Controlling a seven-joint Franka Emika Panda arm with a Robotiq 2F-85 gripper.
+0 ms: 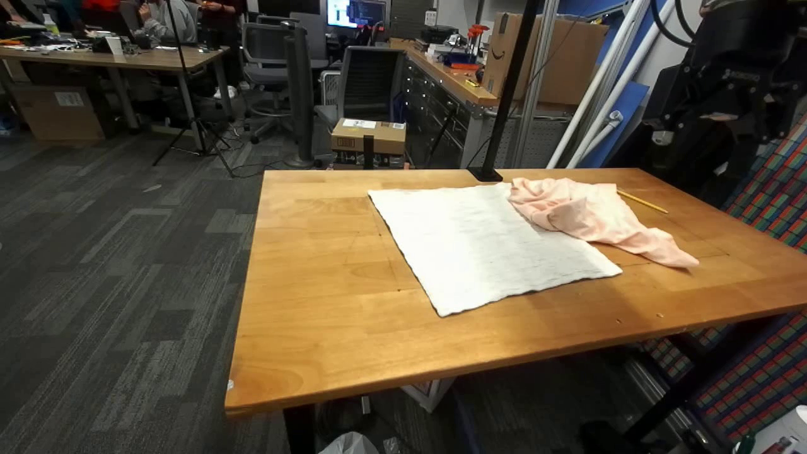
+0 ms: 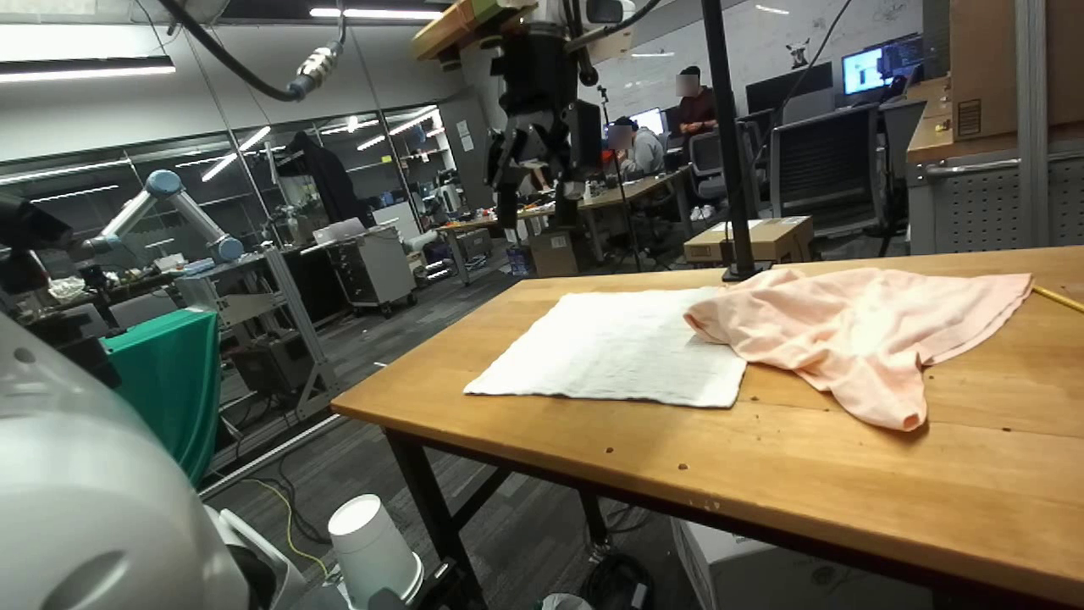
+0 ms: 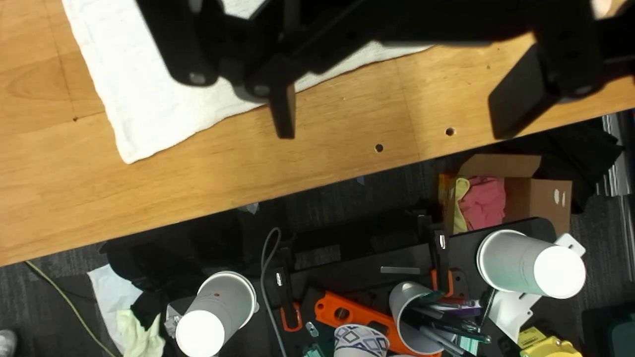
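A white cloth (image 1: pixel 492 246) lies spread flat on the wooden table (image 1: pixel 318 302). Overlapping its far right corner in exterior view 1 is a crumpled pink cloth (image 1: pixel 586 212), which shows its folds more closely in exterior view 2 as the same pink cloth (image 2: pixel 864 325). My gripper (image 2: pixel 536 208) hangs well above the table with its two fingers apart. Seen from the wrist, the gripper is open, with only bare wood and the table's edge below the gap. The white cloth (image 3: pixel 160 113) is partly covered by the gripper's body in that view.
A yellow pencil-like stick (image 1: pixel 643 201) lies beyond the pink cloth. A black post (image 1: pixel 499 98) rises from the table's back edge. Past the front edge, cups such as a white cup (image 3: pixel 217 312) and tools sit lower down. Bare wood surrounds the cloths.
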